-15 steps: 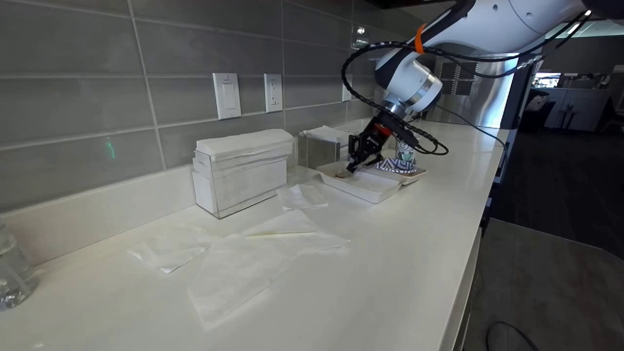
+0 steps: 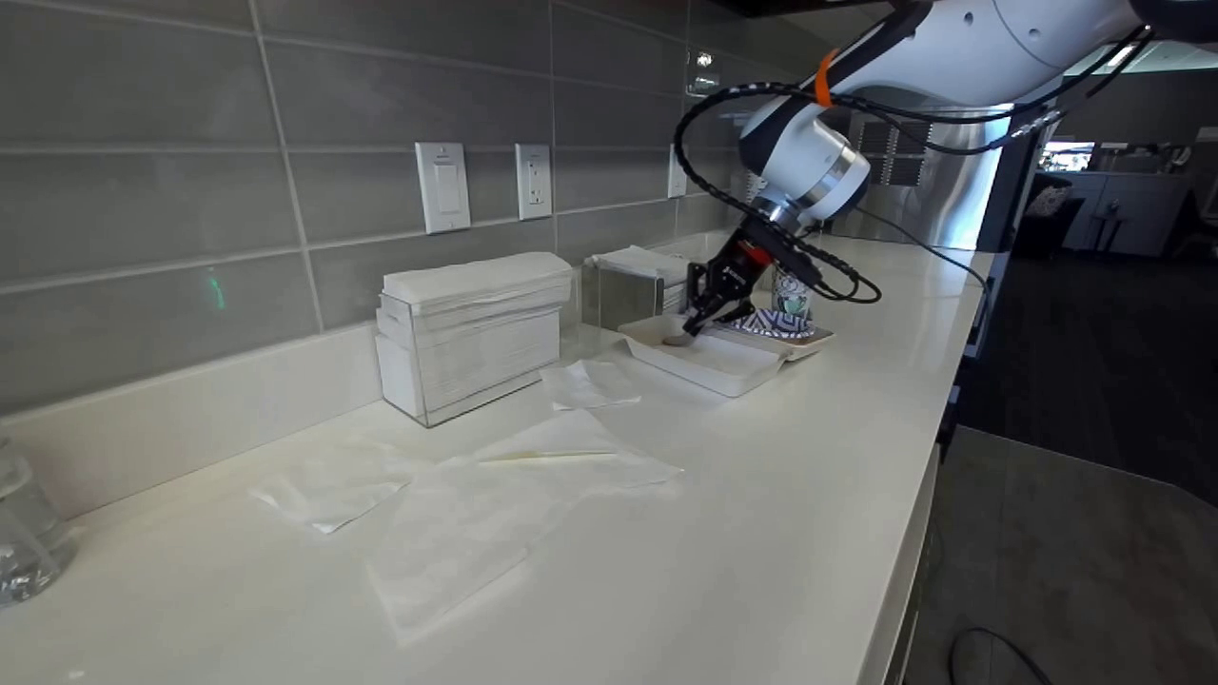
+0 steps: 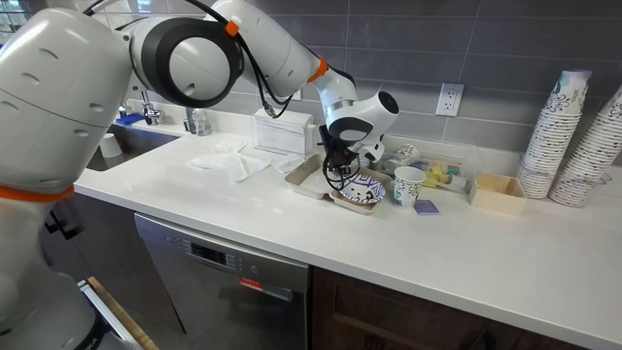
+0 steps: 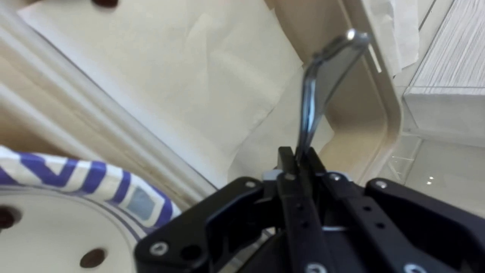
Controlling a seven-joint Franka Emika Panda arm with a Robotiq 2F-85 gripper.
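My gripper is shut on a shiny metal spoon (image 4: pixel 308 107), which juts out past the fingertips over an open takeout tray (image 4: pixel 379 104). A white paper napkin (image 4: pixel 182 77) lines one half of the tray, and a dark brown piece (image 4: pixel 105 2) lies on it at the top edge. Beside it, a paper plate (image 4: pixel 59 227) with a purple-patterned rim rests on the tray's other half, with several brown pieces on it. In the first exterior view the gripper (image 2: pixel 692 326) points down into the tray (image 2: pixel 731 371); from the second, cables and wrist largely hide its fingers.
A napkin holder (image 2: pixel 480 331) stands by the wall, and loose napkins (image 2: pixel 491 502) lie before it. A paper cup (image 3: pixel 408 186), a clear bin of items (image 3: pixel 446 166), a small box (image 3: pixel 497 192) and stacked cups (image 3: pixel 554 134) are right of the tray. The front counter is clear.
My gripper and the spoon have shifted slightly to the right in the first exterior view, still low over the tray. The tray and napkins look unmoved.
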